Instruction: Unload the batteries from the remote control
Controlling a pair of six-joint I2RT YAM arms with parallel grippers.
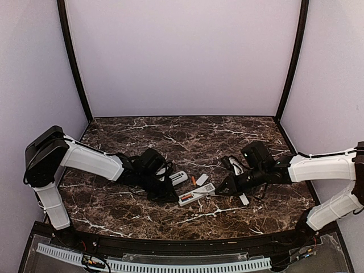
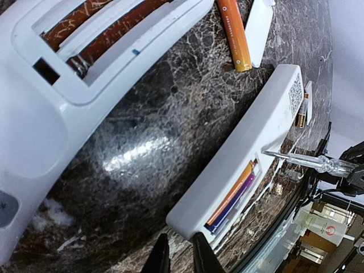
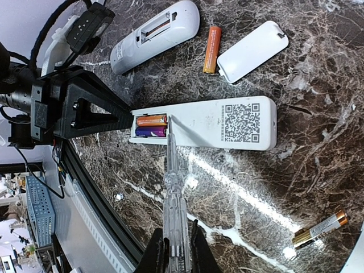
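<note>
A white remote [image 3: 199,122] lies back-up with its compartment uncovered. Inside it, an orange battery [image 3: 151,120] and a purple battery [image 3: 150,131] rest side by side. My right gripper is shut on a clear-handled screwdriver [image 3: 175,196], whose tip reaches the compartment's inner end. My left gripper has its fingers part open at the remote's other end, one overlapping its corner; whether they touch it is unclear. In the top view, the left gripper [image 1: 175,198] and right gripper [image 1: 218,191] flank the remote.
A second remote [image 3: 156,33] with an uncovered compartment lies behind. Near it are a loose orange battery [image 3: 211,50] and a white cover [image 3: 253,51]. Another battery [image 3: 320,228] lies at the right, beside a white piece [image 3: 355,256]. Bare marble stretches in front.
</note>
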